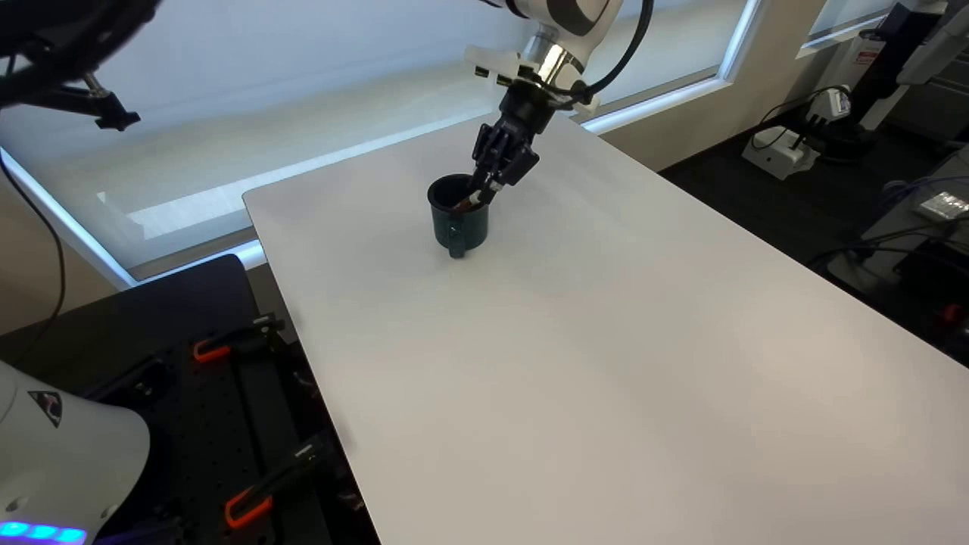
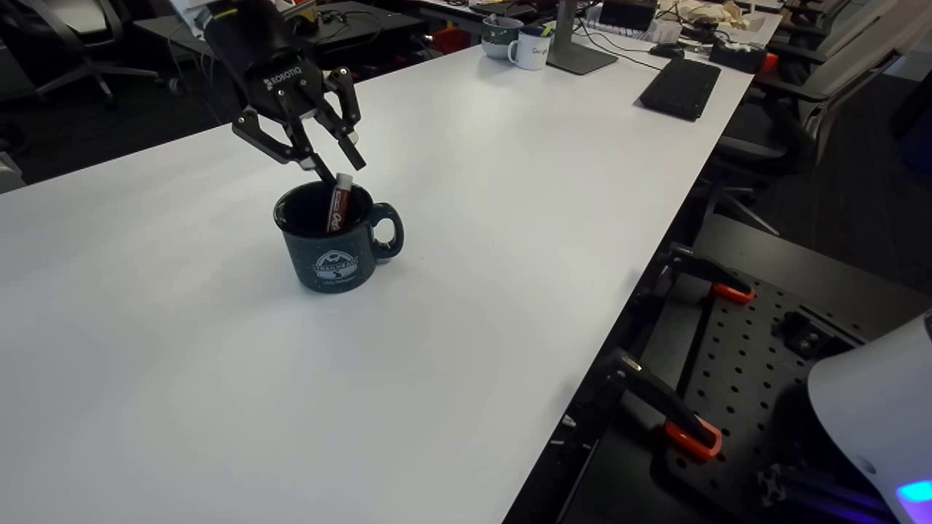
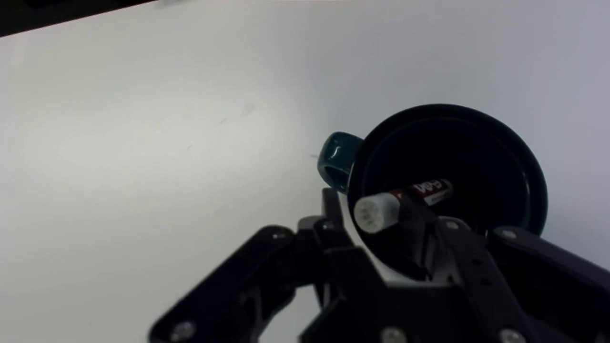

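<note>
A dark green mug [image 2: 325, 260] stands upright on the white table, its handle [image 2: 390, 231] to the right in exterior view 2. Inside it leans a marker [image 2: 338, 207] with a white end and a red-brown label, the white end resting near the rim. My gripper [image 2: 342, 173] is at the mug's opening, fingers part open, one finger on either side of the marker's upper end. In the wrist view the marker's white end [image 3: 375, 212] shows between the fingers, with a gap on the left finger's side. Whether the right finger touches it, I cannot tell.
The table [image 1: 581, 363] is bare around the mug. Far off in exterior view 2 stand a white mug [image 2: 530, 51], a bowl-like cup [image 2: 500, 36] and a keyboard [image 2: 681, 88]. Orange-tipped clamps [image 1: 247, 507] sit beyond the table's edge.
</note>
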